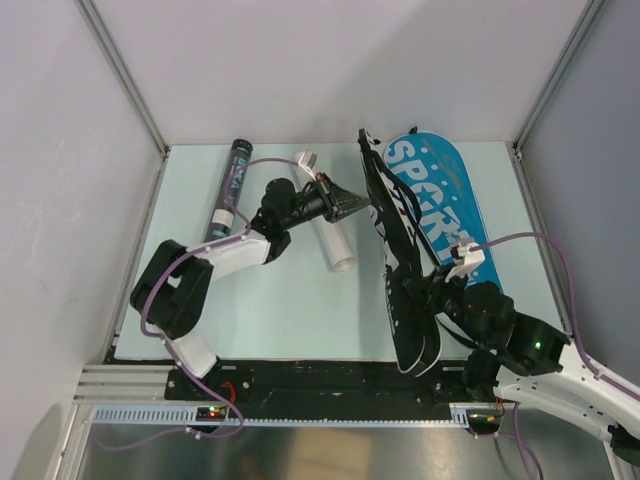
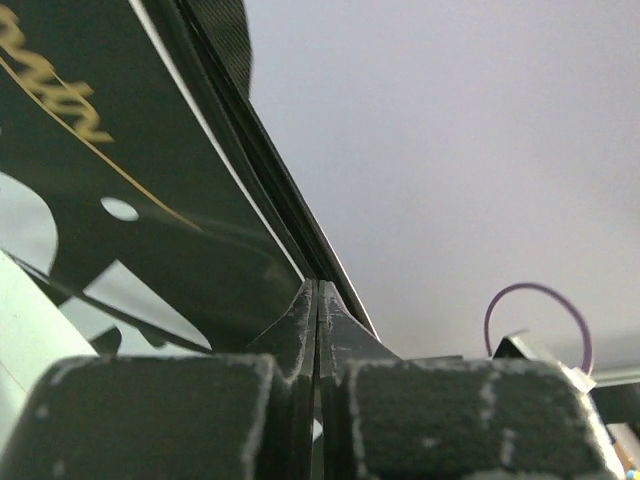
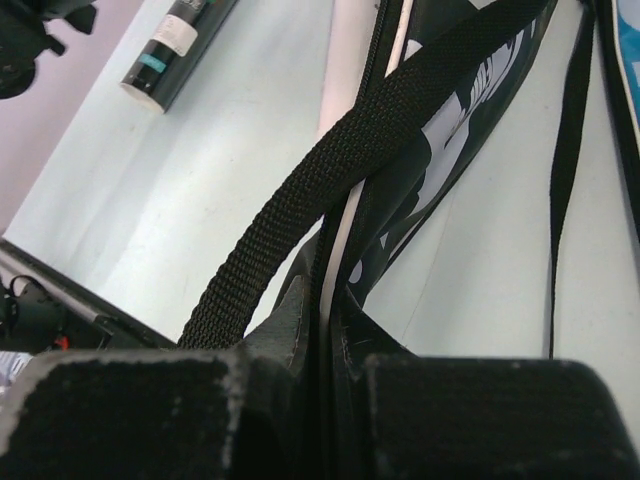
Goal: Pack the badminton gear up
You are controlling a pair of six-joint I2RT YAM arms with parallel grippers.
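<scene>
A long black racket bag (image 1: 400,270) with white lettering and a pale piped edge stands narrow and turned on its side in the middle of the top view. Near its lower part, my right gripper (image 1: 425,290) is shut on the bag; the piped edge runs between the fingers in the right wrist view, a woven strap (image 3: 300,195) beside it. Against the bag's upper left side, my left gripper (image 1: 367,204) is shut. Its fingertips (image 2: 305,310) overlap the bag's dark edge, and no clear thickness shows between them.
A blue SPORT bag (image 1: 440,200) lies flat at the back right, partly behind the black bag. On the left lie a white tube (image 1: 335,240) and a dark shuttlecock tube (image 1: 233,185). The table's front left (image 1: 290,320) is clear.
</scene>
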